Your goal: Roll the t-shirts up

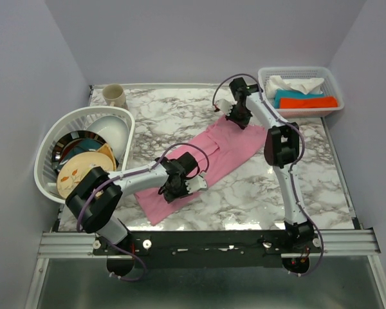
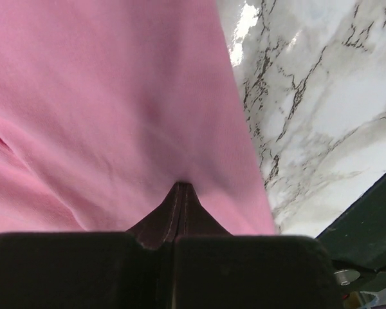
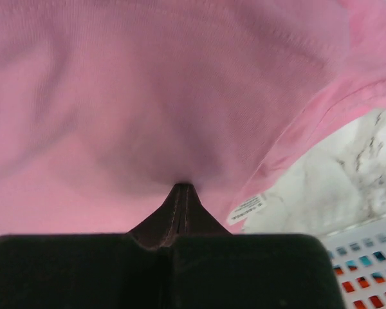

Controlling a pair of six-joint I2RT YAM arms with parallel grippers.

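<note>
A pink t-shirt (image 1: pixel 230 151) lies spread diagonally over the marble table, with folds along its middle. In the left wrist view, my left gripper is shut with its tips at the pink cloth, close to the shirt's edge; no cloth shows between the fingers. My right gripper is also shut, its tips at the cloth near the far right end of the shirt. A white label (image 3: pixel 246 209) pokes out at the shirt's edge beside it. In the top view the arms cover parts of the shirt.
A white basket (image 1: pixel 338 103) holding white, blue and orange cloths stands at the back right, close to my right gripper. On the left are a round white basket (image 1: pixel 42 151) with dishes and a beige cup (image 1: pixel 114 96). The front right table is bare.
</note>
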